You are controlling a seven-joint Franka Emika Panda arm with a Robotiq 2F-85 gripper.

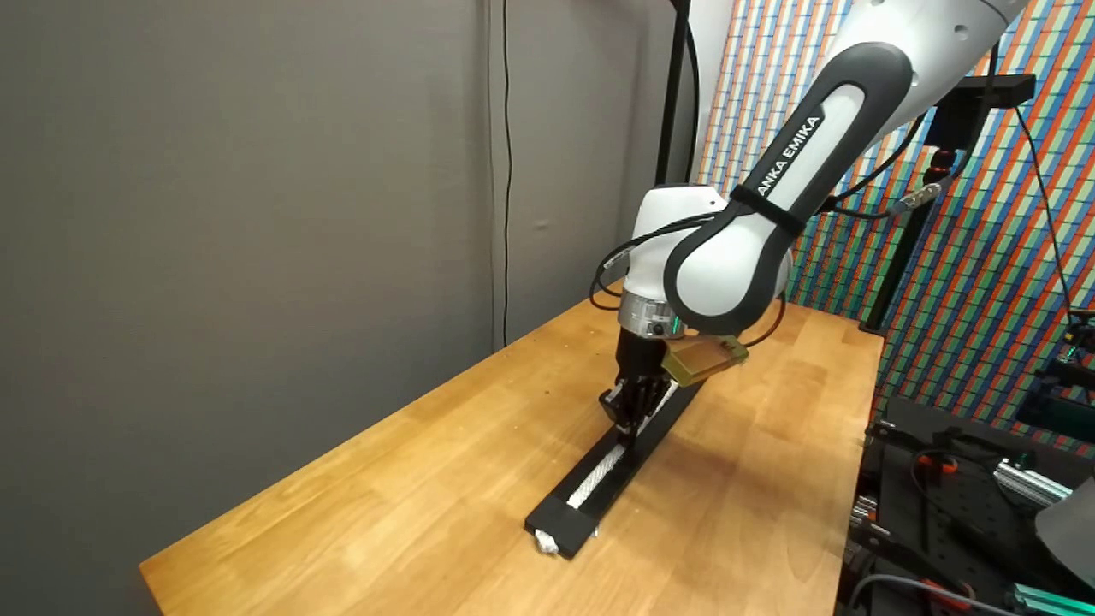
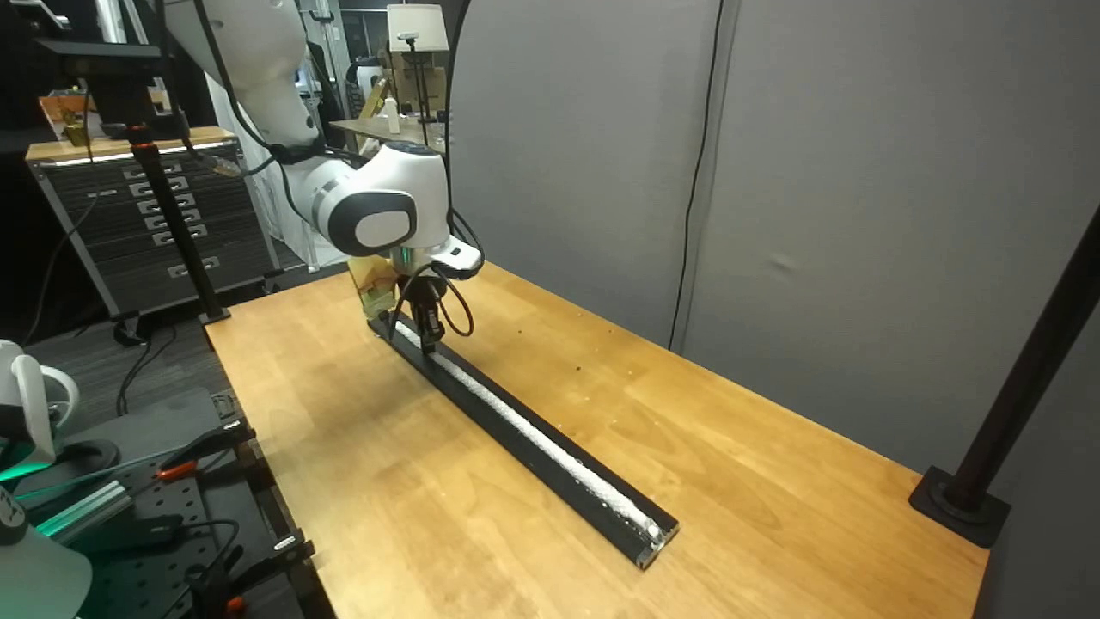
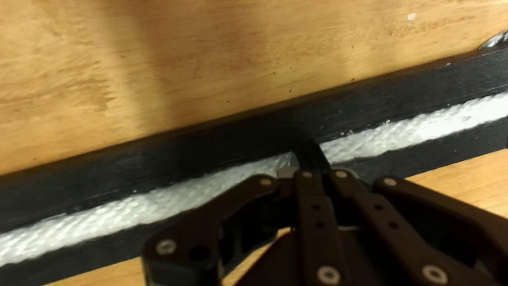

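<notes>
A white braided rope lies along the slot of a long black channel on the table. In exterior view 2 the rope runs nearly the channel's full length, and a tuft of it pokes from the near end in exterior view 1. My gripper is shut and points down at the slot, its tips at the rope. Nothing shows clearly between the fingers, and they hide a short stretch of rope. Exterior view 2 puts my gripper toward the channel's far end.
The wooden table is bare on both sides of the channel. A grey wall panel stands along one long edge. A black post rises from the table's corner, and a cart with tools sits off the other edge.
</notes>
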